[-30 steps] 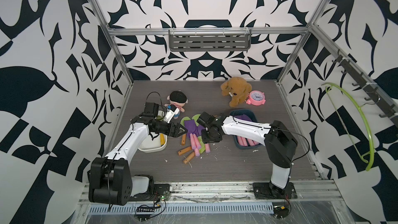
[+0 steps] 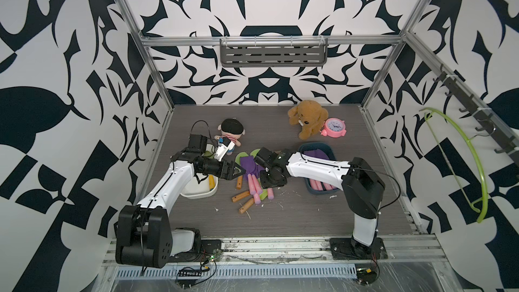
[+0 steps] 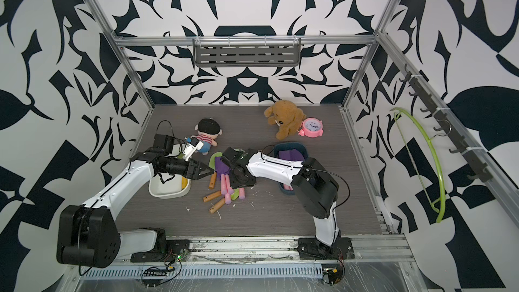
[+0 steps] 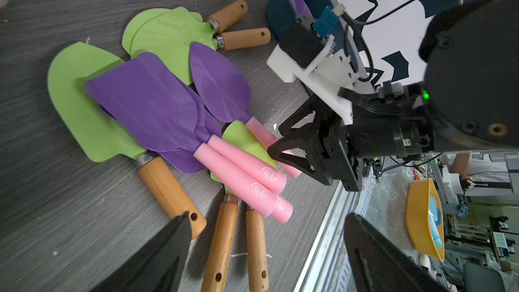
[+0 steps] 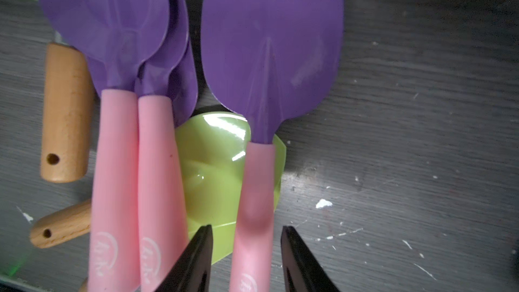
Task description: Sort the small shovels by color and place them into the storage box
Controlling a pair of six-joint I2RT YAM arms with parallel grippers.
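Purple shovels with pink handles (image 4: 236, 180) lie in a heap with green shovels (image 4: 89, 97) that have wooden handles. My right gripper is open above the single purple shovel (image 5: 273, 48) on the right of the heap; in the right wrist view its pink handle runs between the fingertips, not gripped. My left gripper stands open over the left side of the heap, holding nothing. At the right, the teal box (image 2: 335, 186) contains purple shovels with pink handles. In the white box (image 2: 199, 195) at the left, an orange-yellow handle shows, partly hidden by my left arm.
A doll (image 2: 231, 128) sits behind the white box. Farther back on the right are a brown plush toy (image 2: 309, 119) and a pink clock (image 2: 334, 127). Both grippers are close together over the heap. Bare tabletop lies in front of the teal box.
My right arm has shifted slightly, its gripper moving a little to the left over the heap. The left arm and the shovels look unmoved.
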